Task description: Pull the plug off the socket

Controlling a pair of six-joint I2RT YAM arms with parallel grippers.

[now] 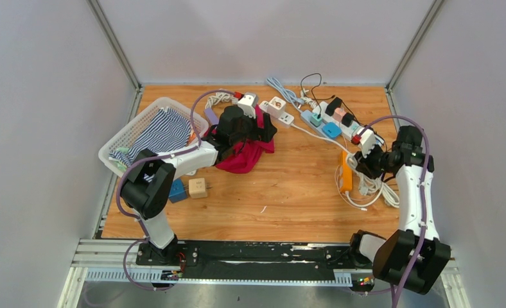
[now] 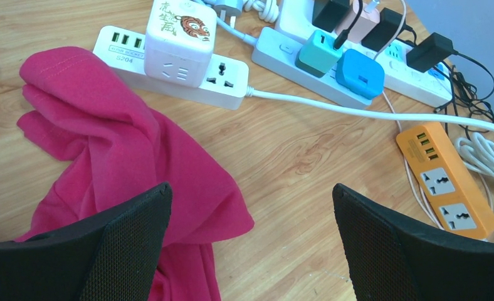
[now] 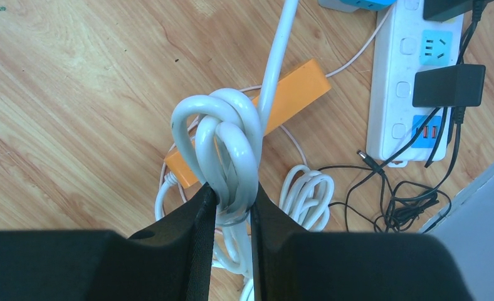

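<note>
My right gripper is shut on a bundled white cable, held above an orange power strip at the table's right. My left gripper stands open with nothing between its fingers, above a red cloth. Beyond the cloth lies a white strip bearing a white cube adapter. A light blue strip holds teal and blue adapters. Another white strip carries dark plugs.
A white basket with striped fabric is at the left. Blue and beige blocks lie below it. The middle front of the table is clear. Loose cables lie by the right edge.
</note>
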